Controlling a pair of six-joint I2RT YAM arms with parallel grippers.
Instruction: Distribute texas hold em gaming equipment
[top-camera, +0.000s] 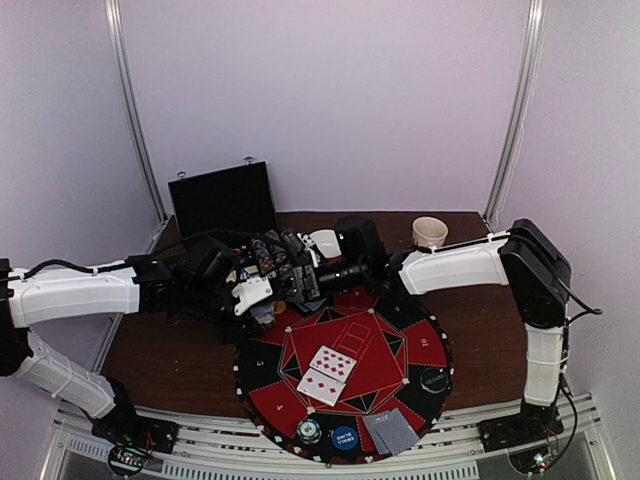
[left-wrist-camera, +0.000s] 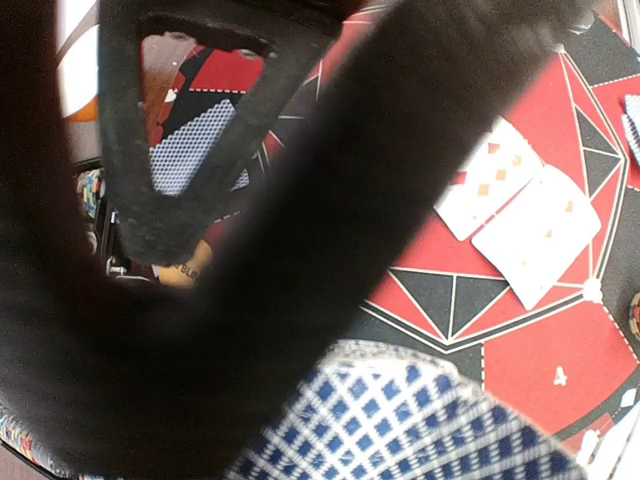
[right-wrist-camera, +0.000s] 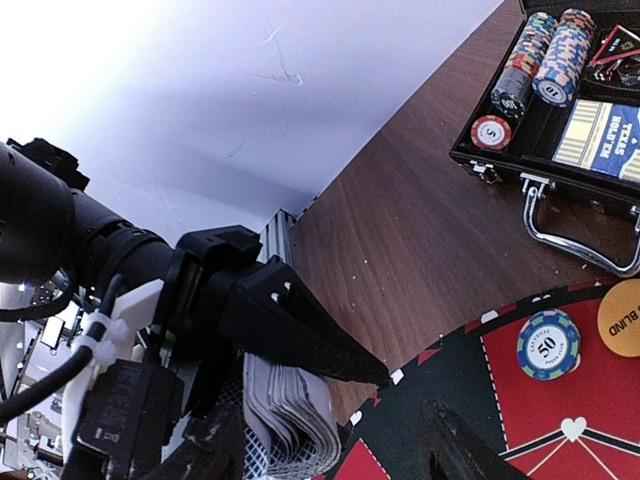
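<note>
A thick deck of blue-backed cards is gripped by my left gripper (top-camera: 272, 290), which is shut on it; its patterned back (left-wrist-camera: 400, 425) fills the bottom of the left wrist view. My right gripper stands open close beside the deck, its fingers (right-wrist-camera: 450, 445) apart. Face-down blue cards (left-wrist-camera: 190, 150) lie on the far part of the mat. Two face-up diamond cards (top-camera: 327, 375) rest at the centre of the round red-and-black mat (top-camera: 280, 408). Two more face-down cards (top-camera: 390, 431) lie at its near edge.
The open case (right-wrist-camera: 555, 190) holds chip stacks (right-wrist-camera: 540, 60) and a card box (right-wrist-camera: 605, 140). A 50 chip (right-wrist-camera: 548, 344) and an orange blind button (right-wrist-camera: 622, 318) sit on the mat. Near its front are a chip (top-camera: 309, 431) and a blue button (top-camera: 345, 438). A white mug (top-camera: 429, 232) stands at the back right.
</note>
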